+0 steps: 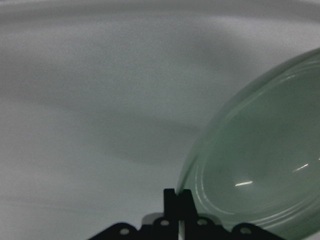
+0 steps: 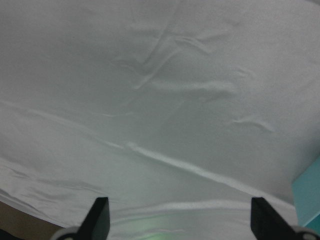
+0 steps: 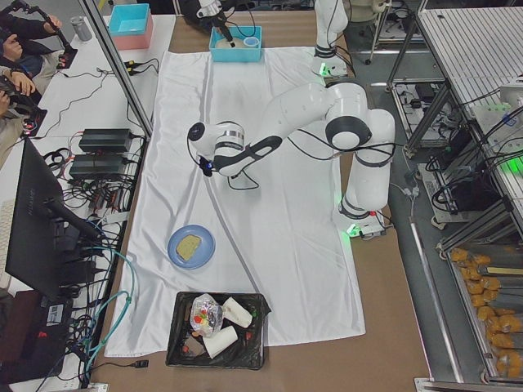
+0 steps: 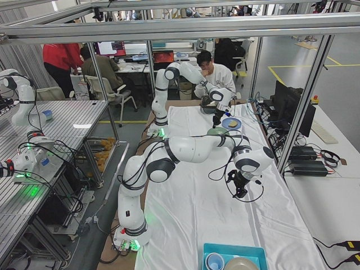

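Note:
In the left wrist view my left gripper is shut on the rim of a pale green plate (image 1: 255,150), with white cloth beyond. The camera right view shows that plate (image 4: 216,131) under the far arm's gripper (image 4: 216,121), partly hidden by the near arm. My right gripper is open over bare white cloth in the right wrist view, a cyan bin (image 2: 307,190) at the edge. That bin (image 4: 230,250) holds a cup and a round dish in the camera right view.
A blue plate (image 3: 176,249) with a yellow item and a black tray (image 3: 176,351) with wrapped items lie at the near end in the camera left view. Cables, monitors and a metal frame line the sides. The cloth has wide clear areas.

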